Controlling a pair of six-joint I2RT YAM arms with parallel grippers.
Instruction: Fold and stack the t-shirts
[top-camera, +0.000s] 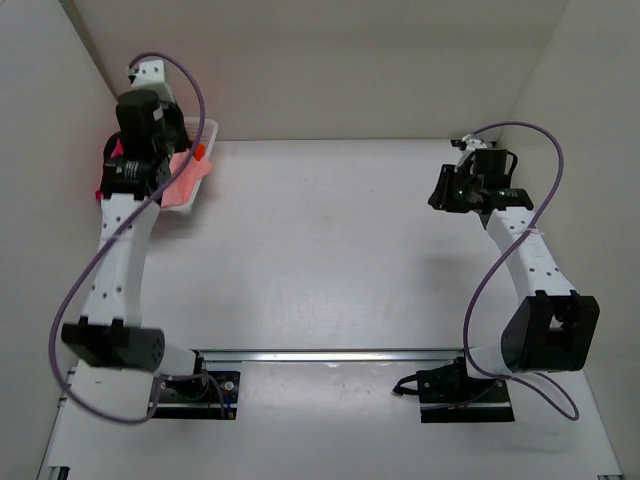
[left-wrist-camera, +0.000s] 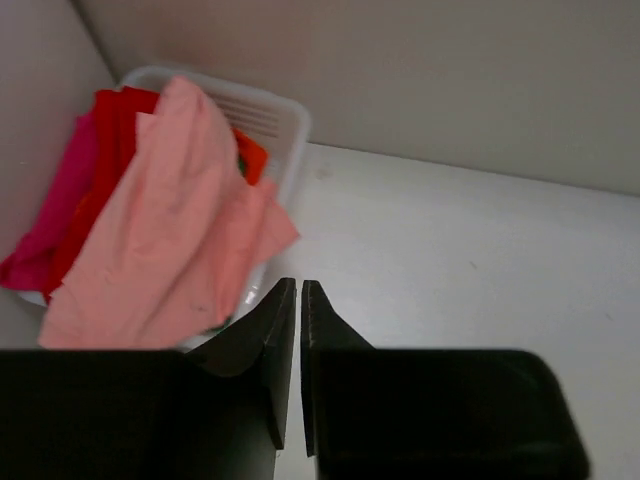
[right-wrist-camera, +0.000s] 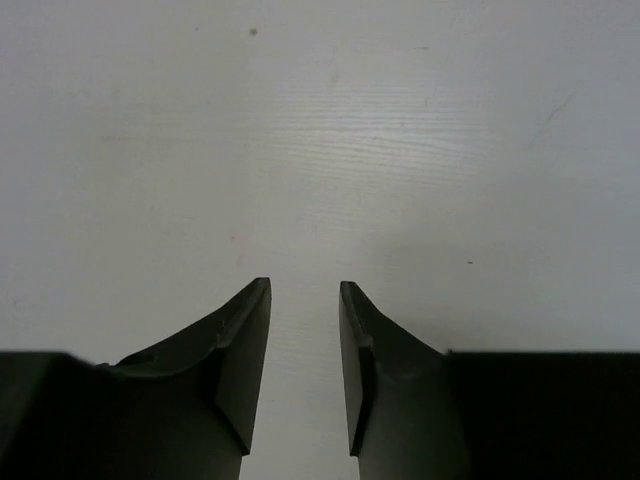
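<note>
Pink, red and magenta shirts lie piled in a white basket (top-camera: 208, 135) at the back left. The pale pink shirt (left-wrist-camera: 150, 230) is on top, with red cloth (left-wrist-camera: 110, 130) and magenta cloth (left-wrist-camera: 55, 225) behind it. My left gripper hangs over the basket area, its fingers shut; I see nothing between the tips. In the top view its arm hides much of the basket. My right gripper is over bare table at the right, fingers apart with nothing between them.
The table (top-camera: 320, 240) is bare across the middle. Walls close in the left, back and right sides. Purple cables arch over both arms.
</note>
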